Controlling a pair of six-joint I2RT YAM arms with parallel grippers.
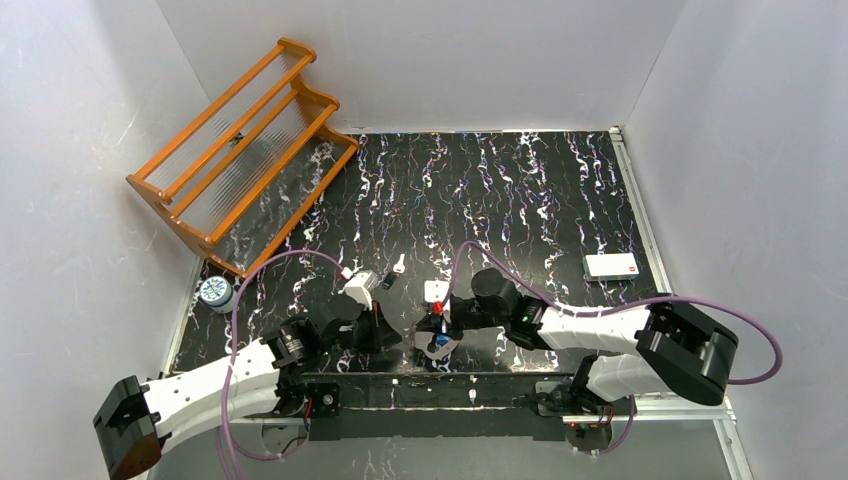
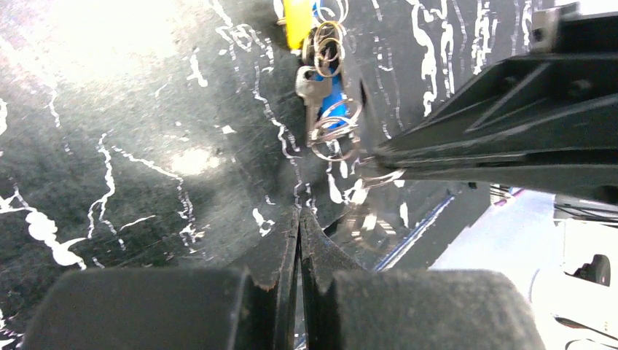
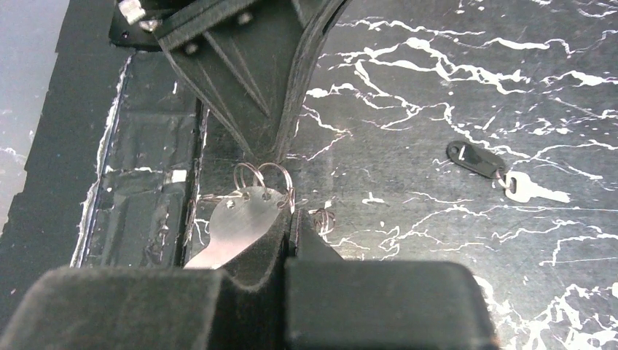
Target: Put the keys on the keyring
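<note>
The silver plate of the keyring [image 3: 239, 226] carries several thin wire rings along its edge. My right gripper is shut on one of these rings by the plate's edge; the exact grip is partly hidden. Bunched by the plate are a silver key [image 2: 313, 87], a yellow tag [image 2: 297, 23] and a blue tag [image 2: 334, 98]. My left gripper is shut, nothing showing between its fingers, its tip just beyond the rings in the right wrist view. A loose key [image 3: 536, 188] with a black tag [image 3: 475, 158] lies apart on the table.
A wooden rack [image 1: 250, 150] leans at the back left, with a round tin [image 1: 216, 292] before it. On the right lies a white box [image 1: 610, 266]. Much of the table behind the arms is clear. Its front edge [image 3: 186, 211] runs close to the plate.
</note>
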